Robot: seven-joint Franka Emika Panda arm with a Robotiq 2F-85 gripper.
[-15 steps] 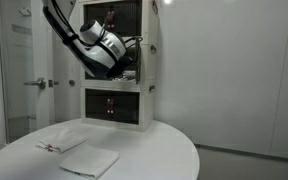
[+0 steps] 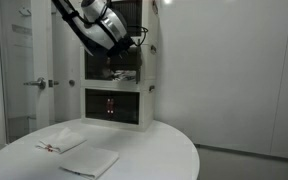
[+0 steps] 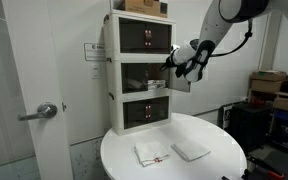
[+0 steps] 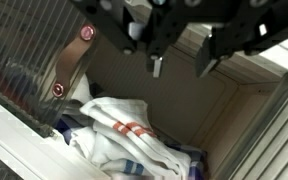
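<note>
In the wrist view, my gripper is part open, with no cloth visible between its fingers. Folded white cloths with red stripes (image 4: 129,122) and blue stripes lie stacked in a cabinet compartment, below and apart from the fingertips. The white cabinet (image 3: 117,95) has dark doors above and below its middle compartment, where the cloth stack (image 3: 157,82) shows. From outside, the arm (image 2: 106,32) reaches to the cabinet's upper middle; the fingertips are too small to make out there. On the round white table lie two cloths, one striped (image 3: 151,153) and one plain (image 3: 191,149).
The round table (image 2: 154,160) is mostly bare around the two cloths. A ribbed panel with a brown handle (image 4: 72,62) is close at the left in the wrist view. Boxes (image 3: 144,7) sit on top of the cabinet. A room door (image 3: 44,100) stands at the left.
Over the last second the arm has risen in front of the cabinet, away from the middle compartment. Both cloths on the table have stayed in place.
</note>
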